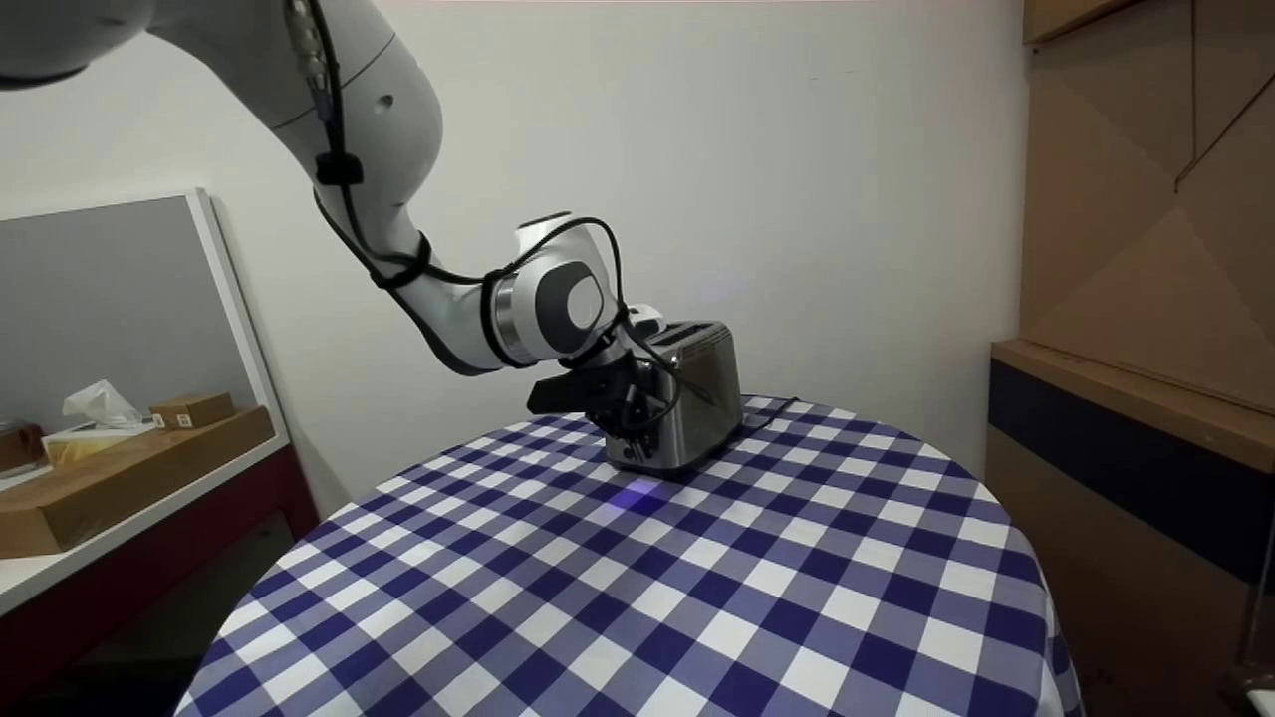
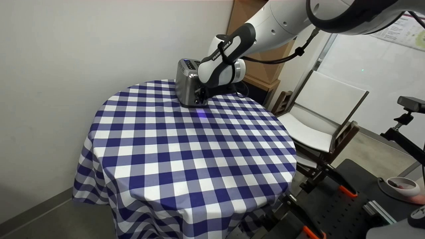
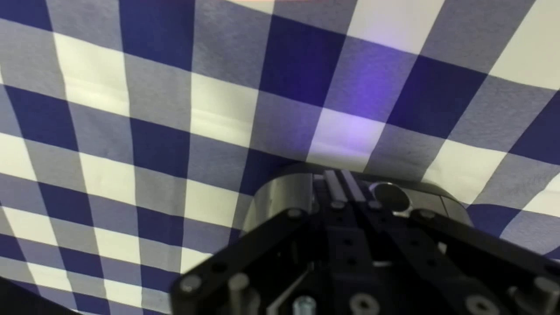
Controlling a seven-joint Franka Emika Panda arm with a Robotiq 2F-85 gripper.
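A silver toaster (image 1: 707, 394) stands upright at the back of the table. My gripper is shut at the toaster's front end, with nothing seen between its fingers. In the wrist view, a round black knob (image 3: 391, 197) on the toaster (image 3: 288, 191) shows just right of the fingertips. Whether the fingertips touch the toaster's face, I cannot tell. From the second exterior view, the dark gripper (image 2: 199, 97) is low against the toaster (image 2: 183, 87), partly covered by the arm.
A blue-and-white checked cloth (image 2: 159, 151) covers the round table, which is otherwise clear in front of the toaster. A wall stands close behind. Behind the toaster, a dark cord (image 1: 777, 412) lies on the cloth.
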